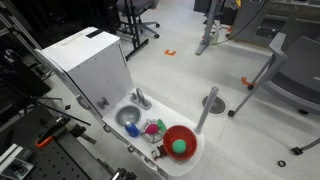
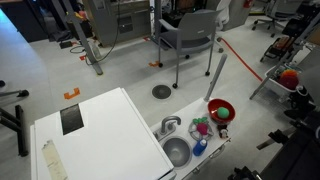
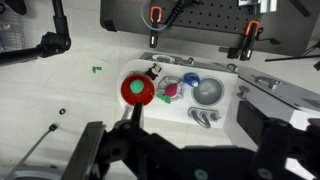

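My gripper shows in the wrist view as two dark fingers spread wide apart. It is open, with nothing held, and looks down at a small white counter from above. On the counter stands a red bowl (image 1: 180,135) holding a round green thing (image 1: 179,146). A pink item (image 3: 171,90) and a small green one lie on a rack between bowl and sink. Beside the sink is a blue item (image 3: 191,78). The round metal sink (image 3: 208,92) has a faucet (image 1: 141,98) at its edge.
A tall white cabinet (image 1: 92,68) borders the sink end. A pale post (image 1: 207,108) rises near the bowl. Small dark and reddish bits (image 1: 159,152) lie by the bowl's edge. Orange-handled clamps (image 3: 248,42) are on the dark table. Open floor surrounds the counter's far side.
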